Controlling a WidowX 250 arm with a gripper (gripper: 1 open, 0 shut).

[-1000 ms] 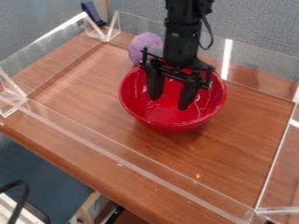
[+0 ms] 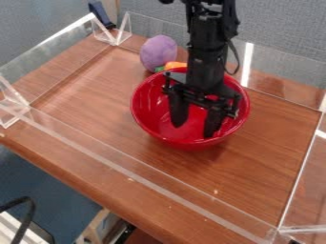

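Note:
A red bowl [image 2: 159,110] stands toward the back right of the wooden table. My black gripper [image 2: 195,113] reaches down into it from above, its two fingers apart over the red interior. I see nothing clearly held between them. A purple round object [image 2: 158,51] lies behind the bowl to the left, and a small orange item [image 2: 173,66], like a carrot, sits beside it, partly hidden by the bowl and arm.
Clear plastic walls [image 2: 71,127] border the table. The left and front parts of the wooden surface [image 2: 95,100] are clear. A dark gap with some equipment lies below the left edge.
My gripper has shifted slightly and sits lower in the bowl than a second ago. The bowl and purple object look about where they were.

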